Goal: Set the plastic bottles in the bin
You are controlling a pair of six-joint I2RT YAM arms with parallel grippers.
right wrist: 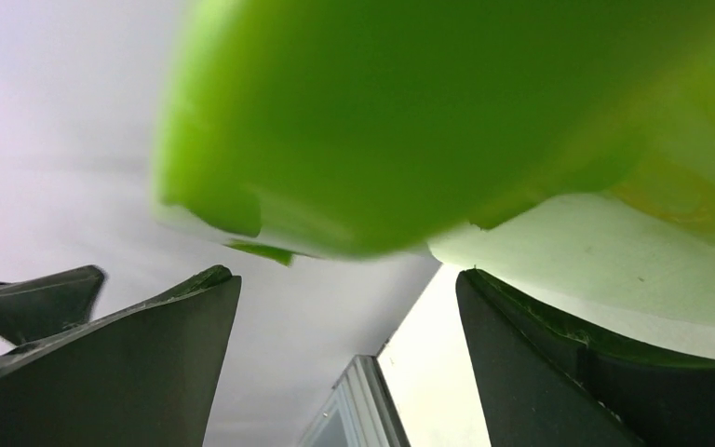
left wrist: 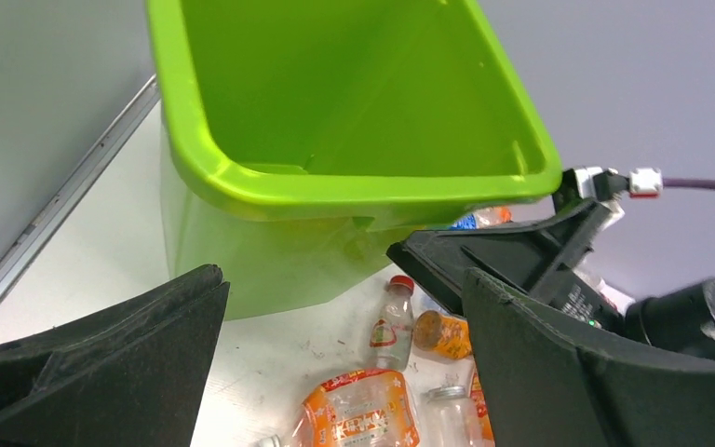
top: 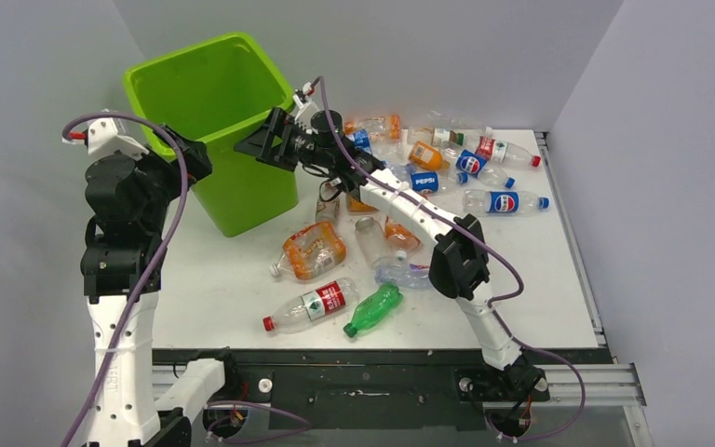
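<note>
The tall green bin stands at the back left; the part of its inside that shows is empty. At its left front corner my left gripper is open with nothing between its fingers, facing the bin in the left wrist view. My right gripper is at the bin's right front wall, fingers apart and empty, with green plastic filling the view above them. Loose on the table lie a large orange-label bottle, a red-capped bottle, a green bottle and a clear bluish bottle.
More bottles crowd the back right, among them a Pepsi-label bottle and a red-label bottle. The right arm passes above several of them. The white table is bare at front right and front left.
</note>
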